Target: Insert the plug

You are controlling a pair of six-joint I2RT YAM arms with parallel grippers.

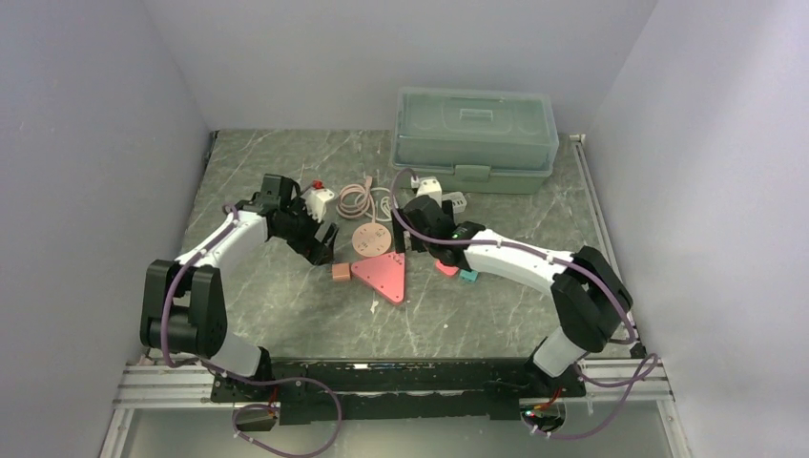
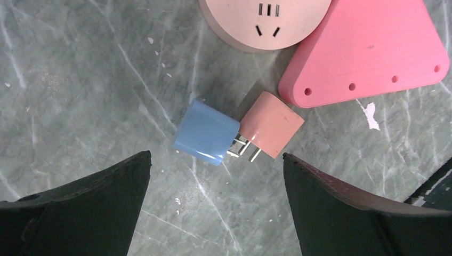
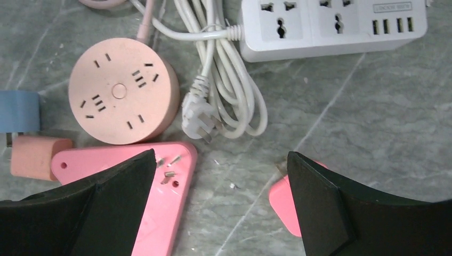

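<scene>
In the left wrist view a blue plug and an orange plug lie side by side on the table, prongs showing. My left gripper stands open above them, nothing between its fingers. A round peach socket and a pink triangular socket sit just beyond. My right gripper is also open and empty, over the table's middle. A white power strip and its coiled cord with a white plug show ahead of it. A red-pink plug is partly hidden behind its right finger.
A green lidded toolbox takes up the back right. By the right arm lies a teal plug. Bare table stretches along the front and to the left.
</scene>
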